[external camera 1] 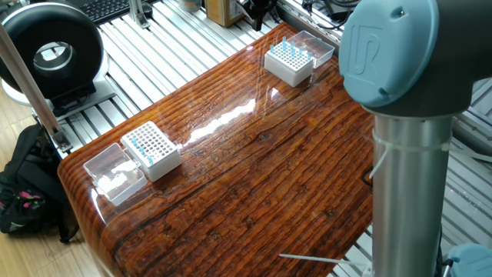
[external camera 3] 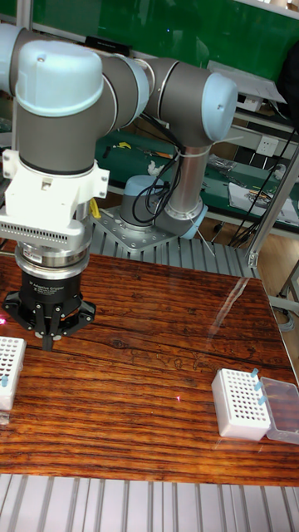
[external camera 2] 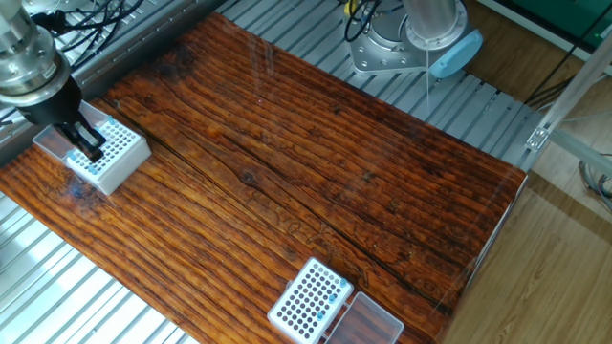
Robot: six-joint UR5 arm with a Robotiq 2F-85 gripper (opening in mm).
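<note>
One white tube rack [external camera 2: 121,164] stands at the end of the board under the arm, with several blue tubes [external camera 1: 284,43] sticking up from its holes. A second white rack [external camera 3: 241,415] sits at the opposite end; it has a few blue tubes [external camera 3: 255,374] along one side. Fingers downward, my black gripper [external camera 3: 54,338] hangs above the board, apart from the first rack. In exterior view 2 the gripper [external camera 2: 91,149] overlaps that rack. Its fingertips look close together, but whether they touch is unclear. No tube shows between them.
Clear lids [external camera 1: 117,174] lie open beside both racks. Between the racks the glossy wooden board [external camera 2: 258,182] is bare. A slatted metal table [external camera 1: 165,61] surrounds it, with the robot base [external camera 2: 387,46] at one side and cables [external camera 2: 96,19] near the gripper's end.
</note>
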